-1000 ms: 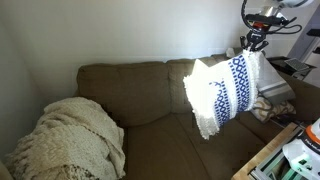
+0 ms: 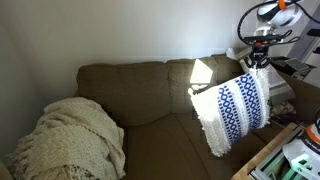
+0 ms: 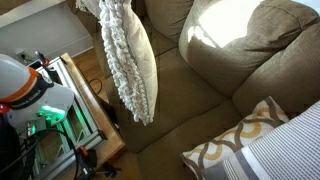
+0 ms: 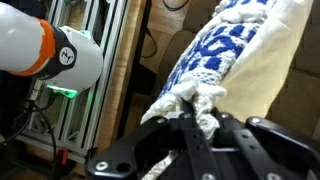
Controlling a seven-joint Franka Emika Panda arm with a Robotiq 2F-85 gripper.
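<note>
A blue and white patterned cushion (image 2: 232, 108) with a fringed edge hangs in the air over the right part of the sofa. My gripper (image 2: 258, 64) is shut on its top corner. Seen from the wrist, the bunched cloth lies between the fingers of the gripper, and the blue-patterned face and plain cream back of the cushion (image 4: 215, 60) spread out below. In the second exterior view the cushion (image 3: 130, 65) shows its shaggy fringe and pale back at the upper left; the gripper is out of frame there.
The brown sofa (image 2: 150, 115) has free seat room at its middle. A cream knitted blanket (image 2: 70, 140) covers its left end. A white pillow (image 3: 235, 135) with a yellow and grey pattern and a striped grey one (image 3: 280, 150) lie at the other side. The robot's base stands beside a wooden edge (image 3: 95, 105).
Over the last second the gripper has come slightly lower and to the right. The cushion has moved right with it and turned a little.
</note>
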